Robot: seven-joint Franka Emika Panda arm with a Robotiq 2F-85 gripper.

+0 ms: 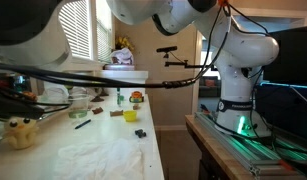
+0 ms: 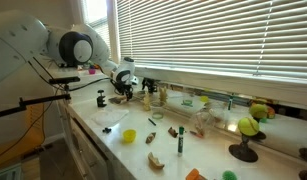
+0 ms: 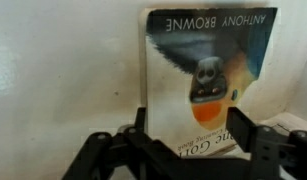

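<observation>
A book with a dark ape on its cover and the name Anthony Browne appears upside down in the wrist view. Black gripper fingers reach in from the bottom edge, clearly apart, over the lower half of the cover. One finger is near the book's left edge; the other overlaps the cover's right part. Whether either touches the book cannot be told. In exterior view 1 the white arm stretches across the upper left, its gripper end unclear at the left edge.
A white cloth lies on the counter, with a yellow cup beyond it. A tan figure-like object stands near the arm at left. More small items are spread along the counter, including a yellow bowl.
</observation>
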